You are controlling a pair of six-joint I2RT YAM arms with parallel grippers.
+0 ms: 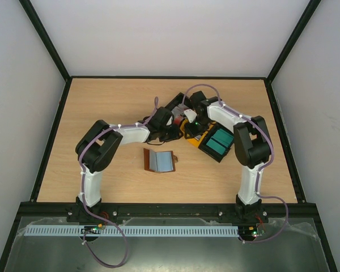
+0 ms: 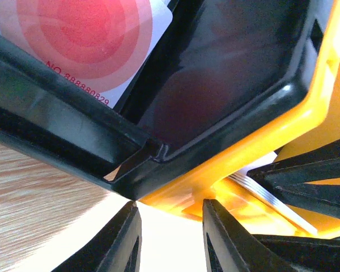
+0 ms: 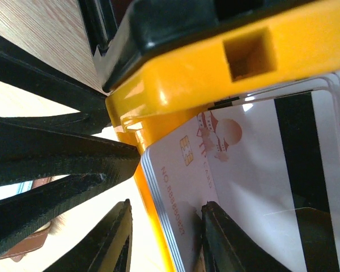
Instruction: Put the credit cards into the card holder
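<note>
The brown card holder (image 1: 146,160) lies open on the table, pale sleeves showing; a corner of the holder (image 3: 25,245) appears in the right wrist view. White cards (image 3: 252,164) rest in a yellow tray section (image 3: 175,73), the nearest one tilted with its edge raised. My right gripper is part open, its fingers on either side of that card's edge; contact with both pads is unclear. In the left wrist view, the corner of the yellow tray section (image 2: 243,148) lies between the fingertips of my left gripper, which is shut on it.
A black compartment (image 2: 215,73) adjoins the yellow section, and a card with red circles (image 2: 85,34) lies beside it. Teal-filled compartments (image 1: 219,141) stand on the right. Both grippers are very close together. The table's left and front areas are clear.
</note>
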